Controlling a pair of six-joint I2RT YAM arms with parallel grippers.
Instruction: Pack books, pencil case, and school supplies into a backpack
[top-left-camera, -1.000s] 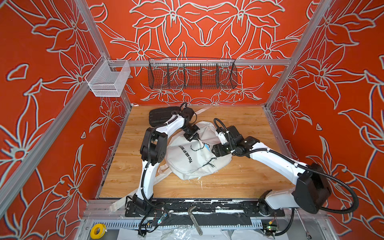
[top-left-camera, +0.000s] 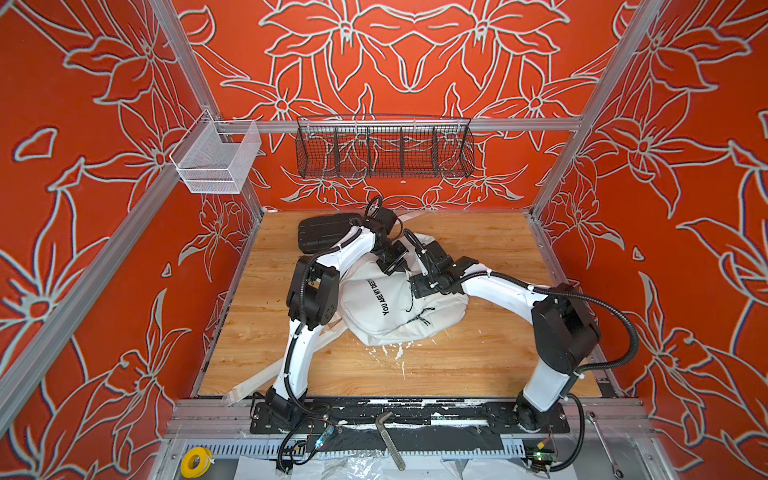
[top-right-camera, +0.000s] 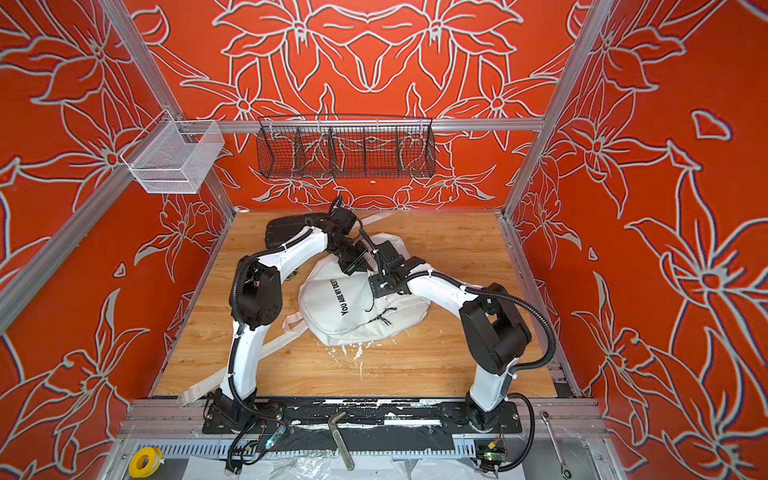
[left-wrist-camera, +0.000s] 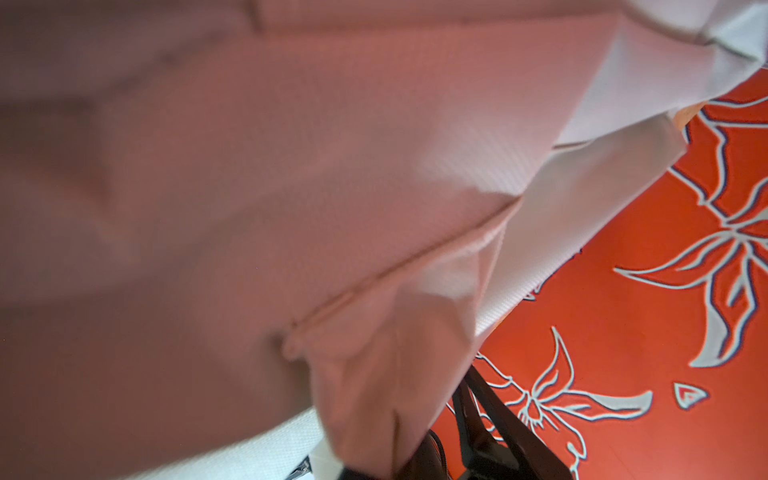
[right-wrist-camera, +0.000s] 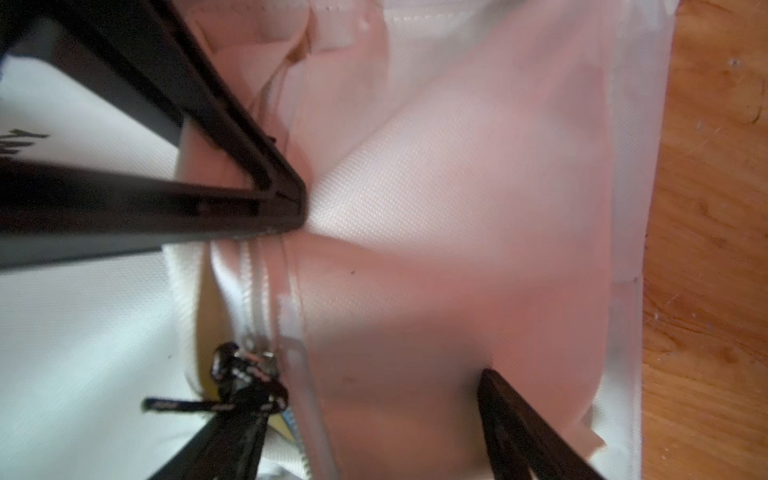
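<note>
A white backpack (top-left-camera: 376, 308) with black lettering lies flat in the middle of the table. My left gripper (top-left-camera: 397, 268) is shut on its fabric near the zipped opening. In the right wrist view, the left fingers (right-wrist-camera: 276, 188) pinch the cloth beside the zipper, and the left wrist view shows that cloth drawn into a fold (left-wrist-camera: 392, 384). My right gripper stands open over the bag, its fingers on either side of the zipper. A black zipper cord (right-wrist-camera: 248, 380) hangs by its left finger. Yellow and blue edges show inside the opening, too little to identify.
A black case (top-left-camera: 324, 232) lies behind the left arm. A pale strap (top-left-camera: 276, 372) stretches to the front left. Wire baskets hang at the back (top-left-camera: 384, 152) and left (top-left-camera: 216, 164). The table's right side is clear.
My right gripper has moved left and away from the front edge, across the bag toward the left gripper. The left gripper and the bag have shifted slightly, and the opening looks less exposed.
</note>
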